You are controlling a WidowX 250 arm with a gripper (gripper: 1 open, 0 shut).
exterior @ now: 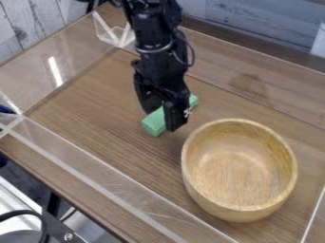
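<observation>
The black arm comes down from the top centre, its gripper [160,104] low over a green object [155,121] on the wooden table. The green object is partly covered by the gripper, with another green bit showing at its right. The gripper looks open, its dark fingers around the upper part of the green object; whether they touch it is unclear.
A large round wooden bowl [238,172] stands at the front right. A clear triangular bracket [112,30] is at the back left. The table is clear to the left, and a black cable lies at the bottom left corner.
</observation>
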